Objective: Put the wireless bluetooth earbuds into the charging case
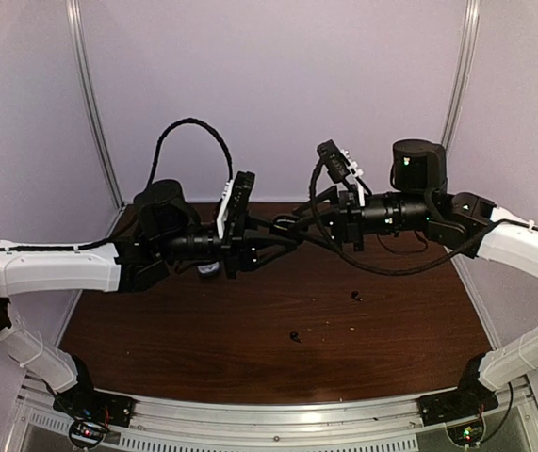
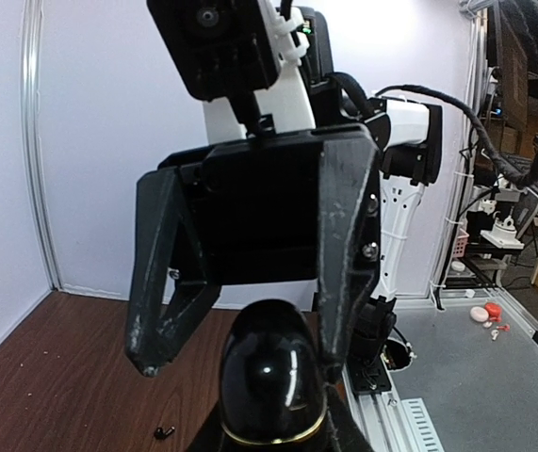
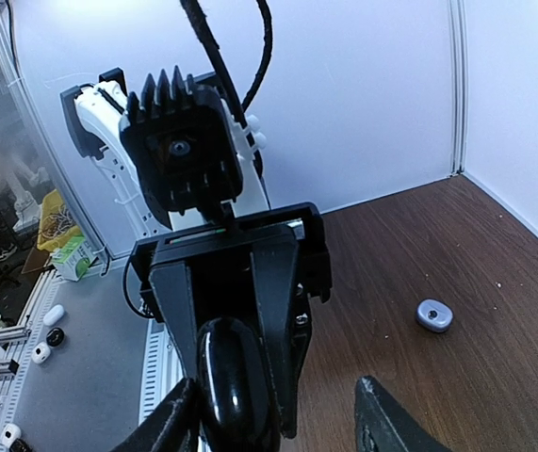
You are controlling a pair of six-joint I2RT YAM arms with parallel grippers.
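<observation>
A glossy black charging case (image 1: 285,223) is held up over the table's middle, with my left gripper (image 1: 284,234) shut on it. In the left wrist view the case (image 2: 273,377) has a gold line near its lower edge and its lid looks closed. My right gripper (image 1: 301,218) stands open around the case's end; in the right wrist view its left finger (image 3: 176,419) is close against the case (image 3: 234,377), its other finger (image 3: 382,419) well apart. Contact I cannot tell. Two small black earbuds (image 1: 295,336) lie on the table below.
A small grey-white rounded object (image 3: 433,315) lies on the brown table (image 1: 184,348), partly behind the left arm in the top view. Tiny specks dot the table. The front of the table is otherwise clear. A cable (image 1: 410,270) loops below the right arm.
</observation>
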